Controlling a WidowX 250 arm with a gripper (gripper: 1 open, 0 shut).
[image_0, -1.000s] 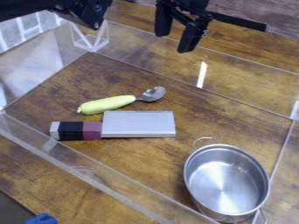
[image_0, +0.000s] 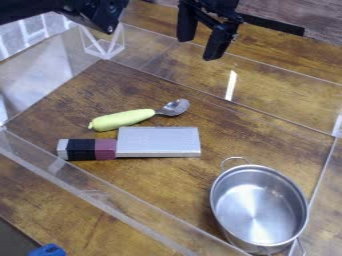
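Note:
The black gripper (image_0: 201, 30) hangs at the top of the view, its fingers open with nothing between them, above the back of the wooden table. Below it lie a metal spoon with a pale yellow-green handle, and a silver toy cleaver (image_0: 159, 142) with a dark handle (image_0: 87, 149). A steel pot (image_0: 258, 205) stands at the front right, empty.
Clear plastic walls (image_0: 27, 170) border the work area. A blue object (image_0: 47, 250) is at the bottom left. The back and right middle of the table (image_0: 267, 110) are bare.

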